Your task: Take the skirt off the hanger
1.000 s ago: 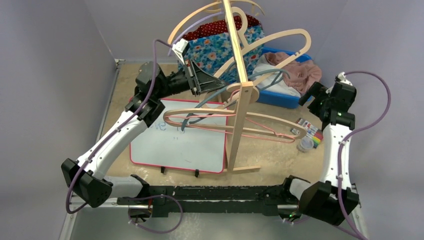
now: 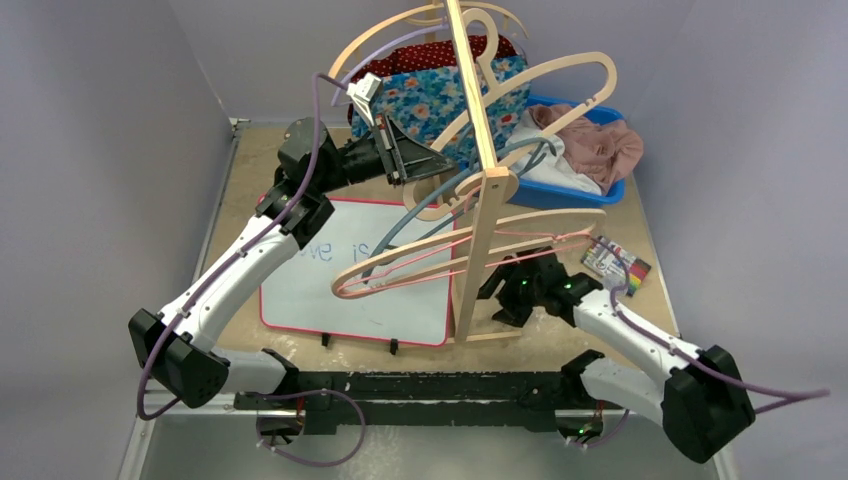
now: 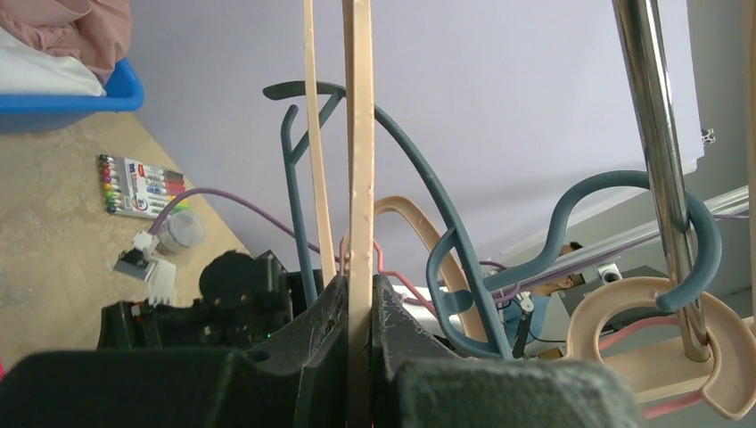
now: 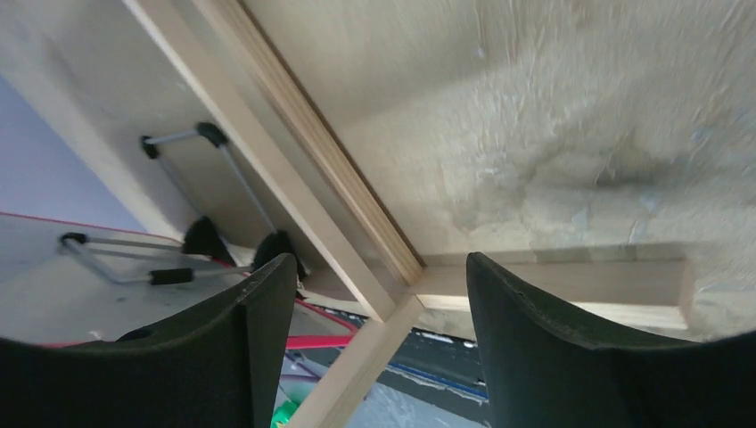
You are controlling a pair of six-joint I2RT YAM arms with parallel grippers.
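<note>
In the top view a blue floral cloth (image 2: 420, 105) and a dark red dotted cloth (image 2: 415, 57) hang at the back of the rack; which garment is the skirt I cannot tell. My left gripper (image 2: 447, 165) reaches in among the hangers. Its fingers are shut on a thin wooden hanger piece (image 3: 360, 178), seen edge-on in the left wrist view, with no cloth there. Low beside the rack post, my right gripper (image 2: 497, 302) points left. In the right wrist view its fingers (image 4: 521, 334) stand apart, the rack's wooden base (image 4: 553, 285) beyond them and nothing gripped.
A wooden rack post (image 2: 483, 250) stands mid-table. Grey-blue (image 2: 430, 200) and pink (image 2: 430, 276) hangers crowd its near end. Behind right sits a blue basket (image 2: 555, 195) holding white and pink cloth. A whiteboard (image 2: 350, 290) lies left; a marker pack (image 2: 615, 263) lies right.
My right arm has swung left and toward the near side, from beside the basket to the rack post. The near wooden and pink hangers have swung. My left arm has barely moved.
</note>
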